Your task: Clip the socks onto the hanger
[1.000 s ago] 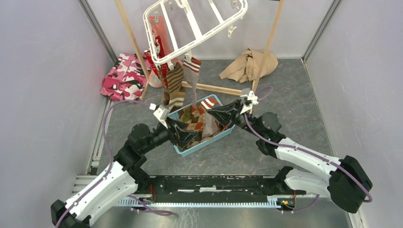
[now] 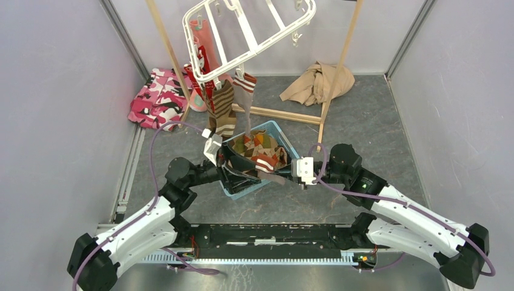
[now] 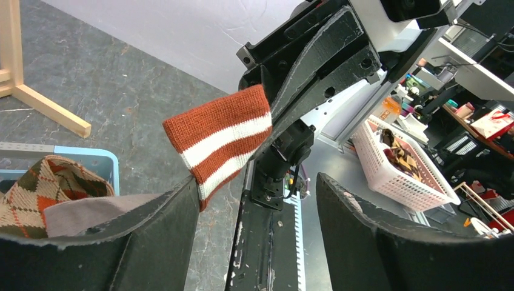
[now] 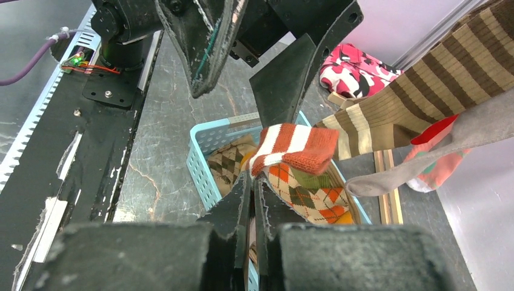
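Note:
An orange-and-white striped sock [image 2: 264,163] with a grey body is held in my right gripper, which is shut on it above the blue basket [image 4: 205,179]. My left gripper is part open at the sock's side, one finger close by or touching the striped cuff [image 3: 221,137]; nothing is clearly between its fingers. The white hanger [image 2: 254,48] is at the top, with several socks, brown striped [image 2: 223,109], grey [image 2: 243,91] and red, hanging from its clips. More patterned socks lie in the basket.
A wooden stand [image 2: 273,113] spans behind the basket. Pink camouflage cloth [image 2: 154,100] lies back left, beige cloth [image 2: 318,82] back right. Grey walls bound both sides. The floor right of the basket is clear.
My right gripper has swung down from over the basket to hold the sock level in front of the left one. My left gripper has moved toward the sock.

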